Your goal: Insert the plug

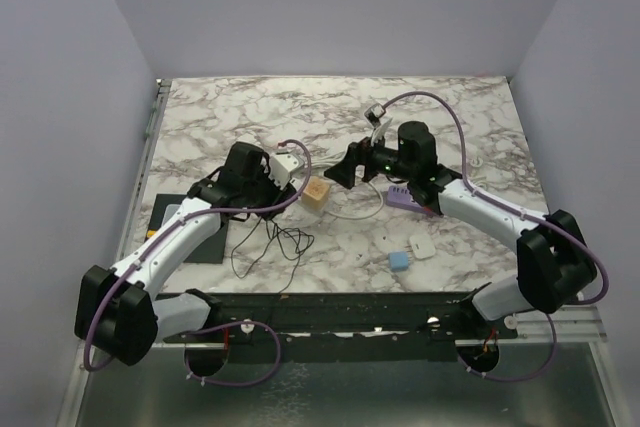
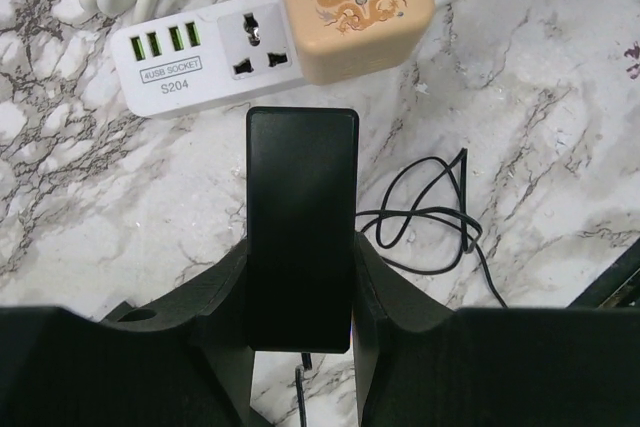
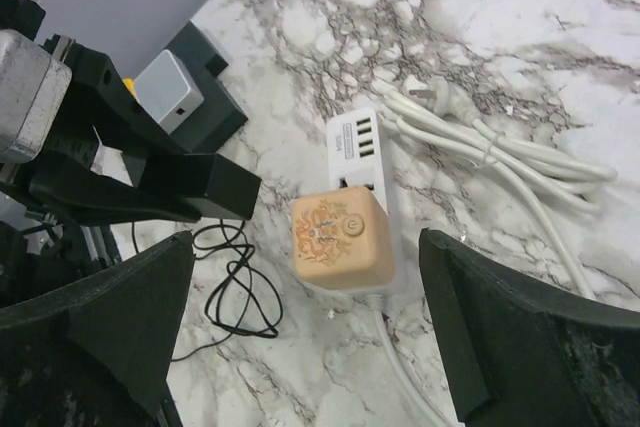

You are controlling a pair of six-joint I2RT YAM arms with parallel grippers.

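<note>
A black rectangular block (image 2: 301, 217), apparently the plug body with a thin black cable below it, is held in my left gripper, above and just short of the white power strip (image 2: 205, 57) in the left wrist view. A peach adapter (image 3: 341, 242) with a gold dragon print sits on one end of the strip; exposed socket holes and four green USB ports are beside it. My right gripper stands open above and to the right of the strip, with nothing between its fingers.
Coiled white cable (image 3: 500, 147) lies behind the strip, tangled black wire (image 2: 430, 217) in front. A dark tray (image 1: 210, 247) is at left. A purple object (image 1: 405, 202), a blue block (image 1: 398, 261) and a white piece (image 1: 423, 247) lie to the right. The back of the table is clear.
</note>
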